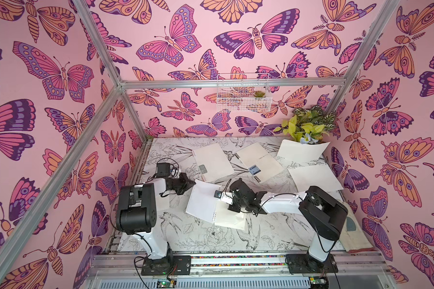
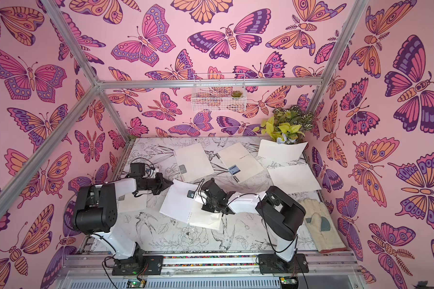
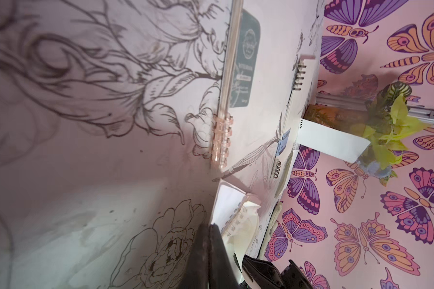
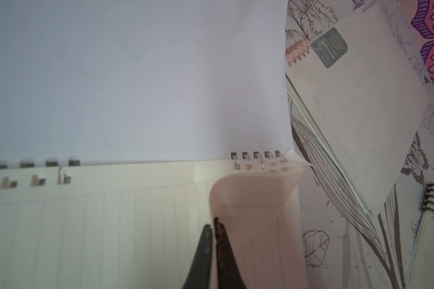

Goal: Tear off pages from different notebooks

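Note:
An open spiral notebook lies mid-table, its blank side to the left and a cream lined page to the right. My right gripper is shut on this page, which is folded up between its fingers. The page's upper corner curls over near the rings. Some holes along the page's edge line look clear of the rings. My left gripper is shut at the notebook's upper left corner; in the left wrist view its fingertips meet the paper's edge. Whether paper is between them I cannot tell.
Behind lie a closed notebook with a grey label, a notebook with a blue label and an open notebook by the plant. A cloth-like item lies at the right edge. The front of the table is clear.

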